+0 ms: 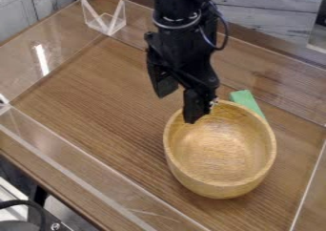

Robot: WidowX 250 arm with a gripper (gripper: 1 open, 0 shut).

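Observation:
My black gripper (181, 99) hangs open over the back-left rim of a tan wooden bowl (224, 154), which sits on the wooden table at lower right. No object shows between its fingers. A small green block (249, 102) lies just behind the bowl on the right, partly hidden by its rim.
The wooden table (95, 111) is clear on the left and in the middle. A clear plastic object (105, 15) stands at the back left. A pale wall runs along the back, and a black cable shows at the bottom left corner.

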